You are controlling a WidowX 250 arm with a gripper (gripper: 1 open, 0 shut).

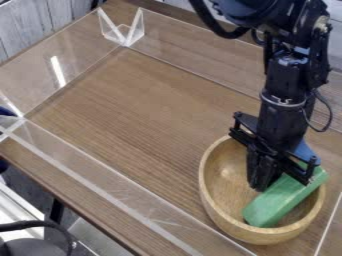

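A wooden bowl [227, 200] sits at the lower right of the table, with a green oblong object [278, 205] lying inside it against the right side. The black gripper [267, 160] hangs over the back of the bowl, its lower parts reaching down near the green object. Its fingertips are shut and do not hold that object.
The wooden table [120, 100] is clear across the middle and left. A small clear V-shaped stand [122, 30] stands at the far top left. Dark cables or parts lie at the lower left edge.
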